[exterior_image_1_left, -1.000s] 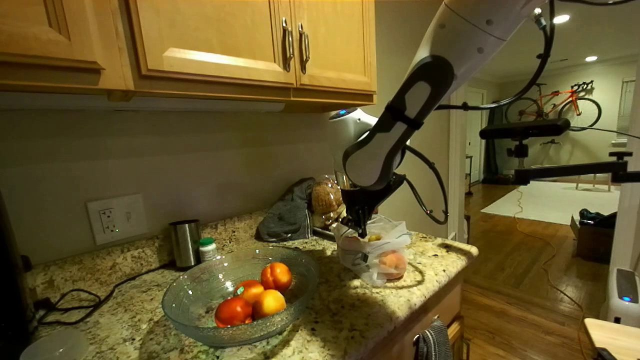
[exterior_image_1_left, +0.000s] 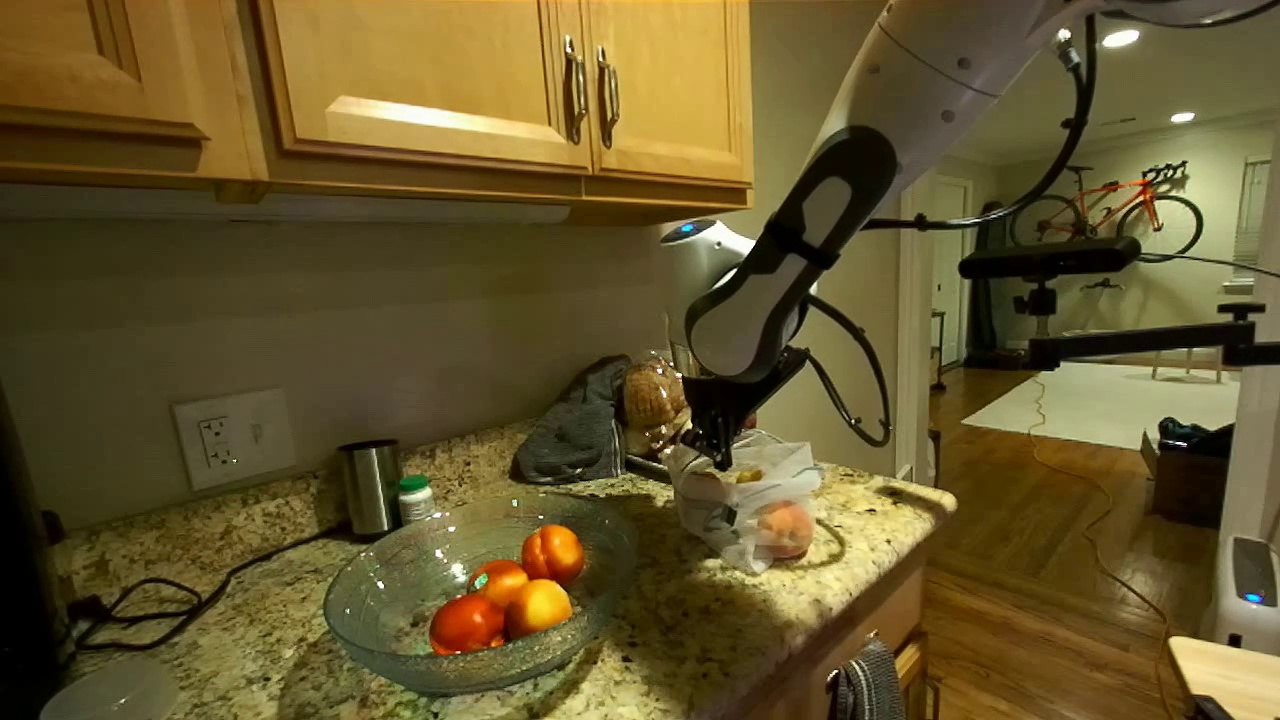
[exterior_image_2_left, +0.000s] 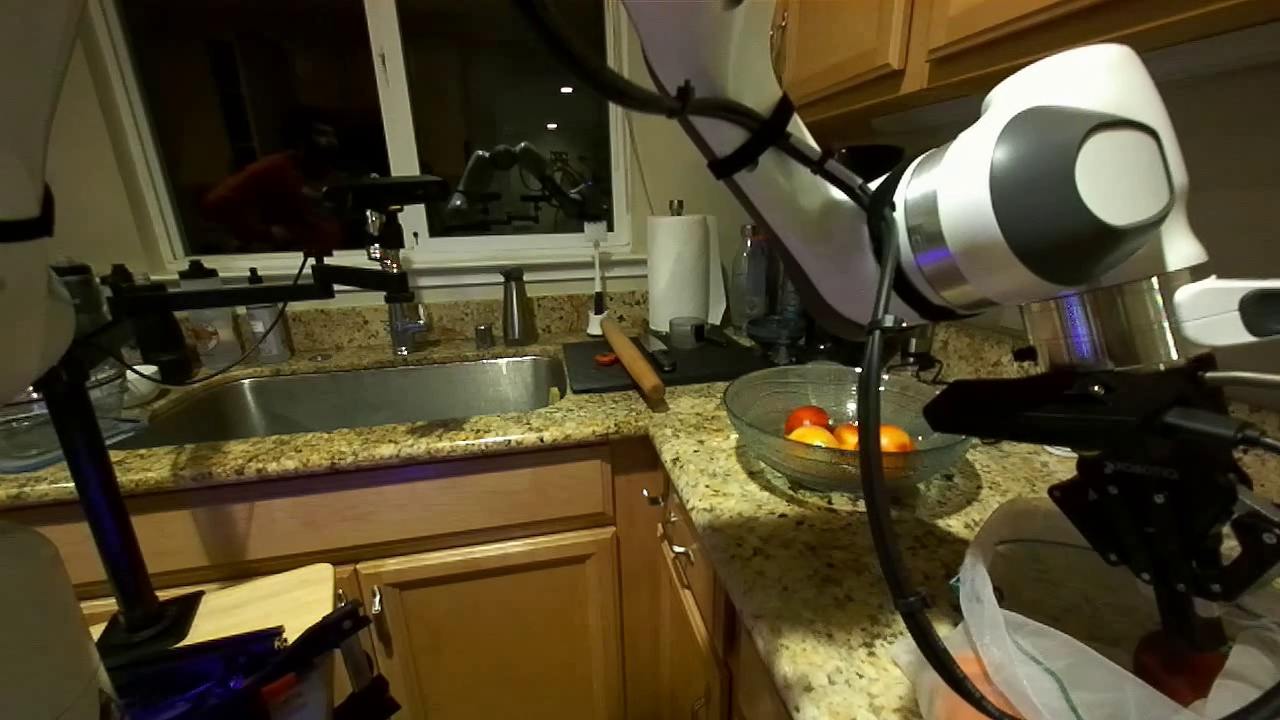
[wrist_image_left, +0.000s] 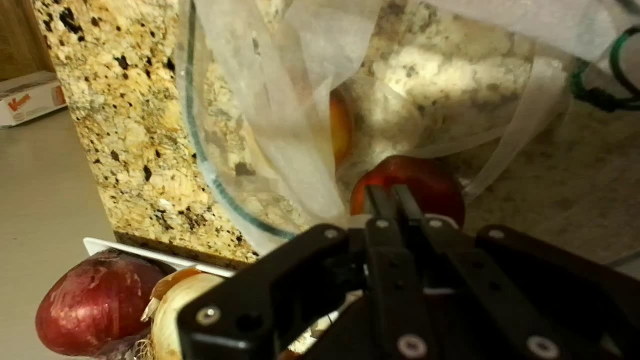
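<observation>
A clear plastic produce bag (exterior_image_1_left: 716, 506) sits at the counter's right end, its mouth spread. Inside it, a dark red fruit (wrist_image_left: 429, 183) lies right at my fingertips in the wrist view, and an orange fruit (wrist_image_left: 340, 127) shows farther in. Pointing down into the bag, my gripper has its fingers close together over the red fruit. In exterior view 2 the fingers reach that same red fruit (exterior_image_2_left: 1182, 664). What lies between them cannot be made out. The glass bowl (exterior_image_1_left: 360, 612) holds several red-orange fruits (exterior_image_1_left: 553, 553).
Onions (wrist_image_left: 99, 300) lie on a white tray beside the bag. Behind it are bagged bread (exterior_image_1_left: 654, 392) and a dark cloth (exterior_image_1_left: 576, 426). A steel cup (exterior_image_1_left: 369, 486) and a green-capped bottle (exterior_image_1_left: 415, 497) stand behind the bowl. Between bowl and bag the counter is clear.
The arm has shifted very slightly, with the gripper still down in the bag. The bag and the bowl of fruit look unchanged.
</observation>
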